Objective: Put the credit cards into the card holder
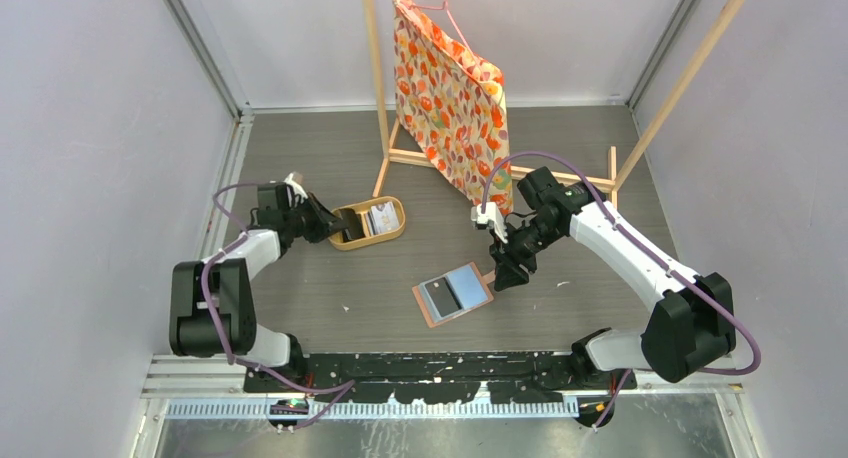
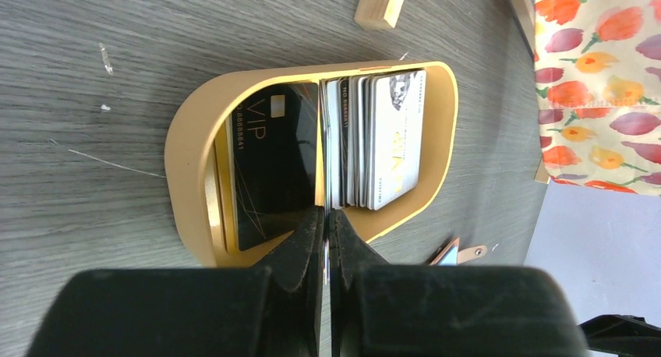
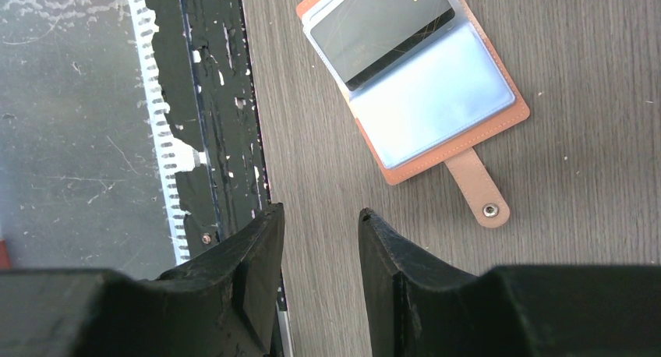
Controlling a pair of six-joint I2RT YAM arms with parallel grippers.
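Observation:
An oval tan box [image 2: 191,166] holds a black VIP card [image 2: 273,154], gold ones behind it, and a stack of pale cards [image 2: 394,139]. My left gripper is shut at the box's near side, over the thin card edges between the two groups; whether a card is between its fingers I cannot tell. The card holder [image 3: 433,100], tan leather with clear sleeves, lies open on the table with a dark card [image 3: 382,33] in one sleeve. My right gripper hangs part open beside it, with nothing between its fingers.
A floral cloth [image 1: 450,98] hangs on a wooden frame [image 1: 410,158] behind the box. The floor between the box and the card holder is clear, as is the area left of the box.

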